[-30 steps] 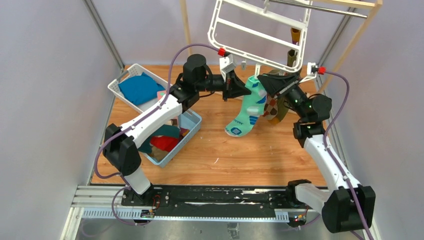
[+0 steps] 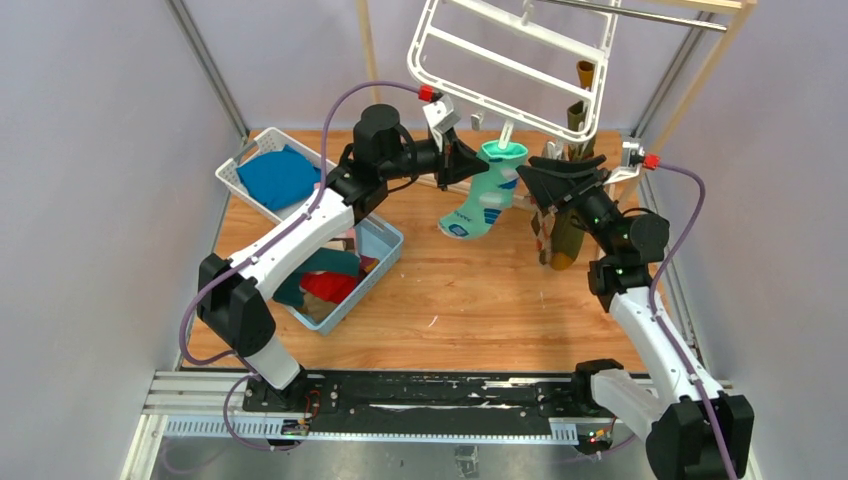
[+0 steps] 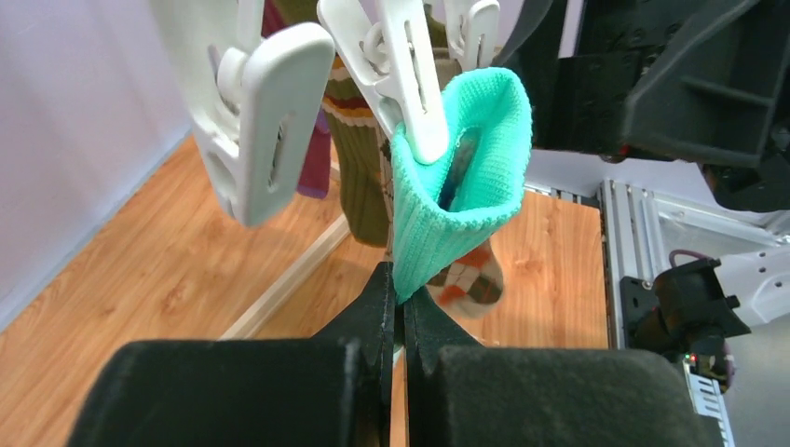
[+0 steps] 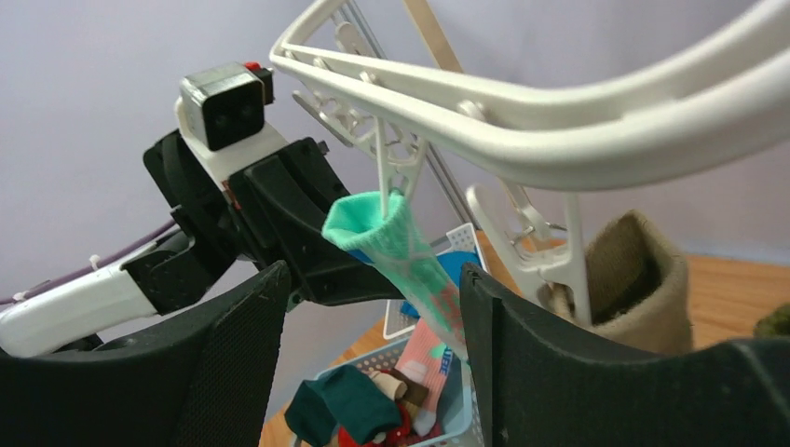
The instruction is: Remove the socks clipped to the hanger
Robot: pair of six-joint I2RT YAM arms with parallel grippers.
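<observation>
A mint sock (image 2: 480, 200) hangs by its cuff from a white clip (image 3: 419, 121) on the hanger (image 2: 515, 65). My left gripper is shut at the sock's edge just below the cuff; whether fabric is pinched between the fingertips is hard to tell. My right gripper stands open on the sock's other side, the sock seen beyond its fingers. More socks hang behind: olive (image 3: 359, 186), checked (image 3: 470, 284) and brown (image 4: 643, 298).
A white basket with blue cloth (image 2: 275, 180) and a blue basket (image 2: 335, 325) with mixed socks stand at the left. The front middle of the wooden table (image 2: 470, 310) is clear.
My left gripper has moved slightly left, with the sock swinging left and its toe rising. My right gripper has shifted slightly toward the front, and the hanger has shifted a little.
</observation>
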